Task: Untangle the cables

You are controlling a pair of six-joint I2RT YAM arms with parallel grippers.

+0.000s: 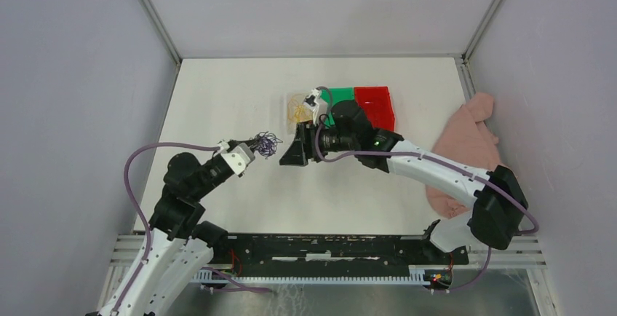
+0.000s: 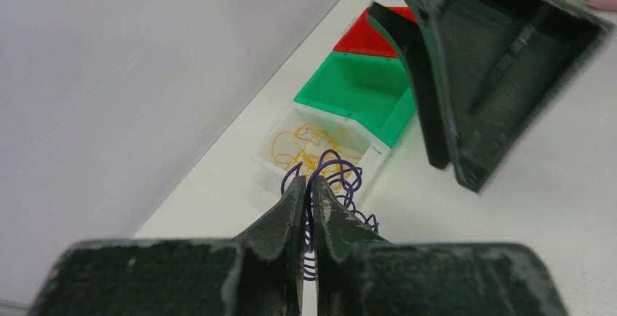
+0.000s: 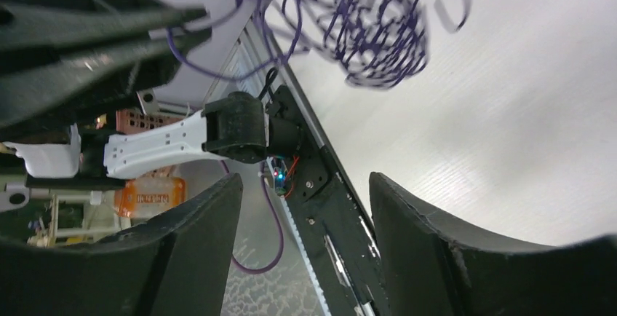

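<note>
A tangled bundle of purple cable (image 1: 268, 145) hangs from my left gripper (image 1: 252, 144), which is shut on it; in the left wrist view a strand lies between the fingertips. In the right wrist view the bundle (image 3: 378, 43) is a blurred, loose knot beside the left fingers. My right gripper (image 1: 295, 148) stands open just to the right of the bundle, nothing between its fingers. In the left wrist view that gripper looms dark at the upper right, close to the cable.
Behind the grippers are a clear box (image 2: 276, 127) with yellow strands, a green box (image 2: 364, 83) and a red box (image 1: 373, 105). A pink cloth (image 1: 466, 148) lies along the right edge. The white table is bare at left and front.
</note>
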